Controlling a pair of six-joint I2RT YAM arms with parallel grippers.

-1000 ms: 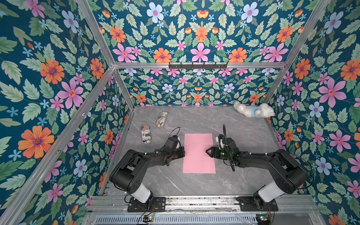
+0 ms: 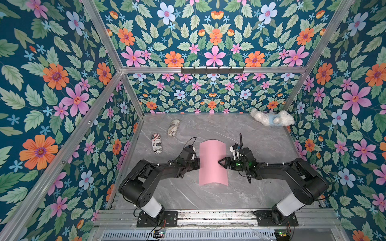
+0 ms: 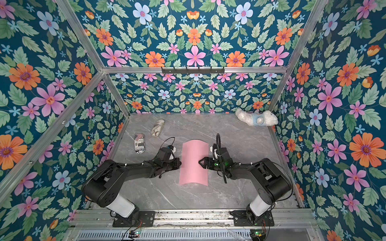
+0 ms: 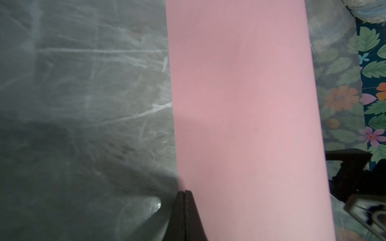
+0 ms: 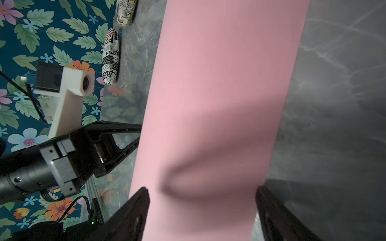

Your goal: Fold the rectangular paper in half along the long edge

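The pink paper (image 2: 213,162) lies between the two grippers with its middle bowed up in an arch along its length. My left gripper is shut, its tips right at the paper's left edge in the left wrist view; whether the edge is pinched cannot be made out. At the opposite long edge, the right gripper has its fingers part open. In the right wrist view one finger (image 5: 134,212) overlaps the paper and the other sits by its right edge; no paper is visibly clamped there.
Two newspaper-patterned objects, one whiter (image 2: 156,143) and one beige (image 2: 173,127), lie at the back left. A white fluffy bundle with a blue band (image 2: 272,118) rests at the back right. Grey tabletop (image 2: 217,126) is bare behind and in front of the paper.
The paper went from flat, through slightly wavy, to clearly arched and narrower. Both grippers shifted slightly inward toward each other.
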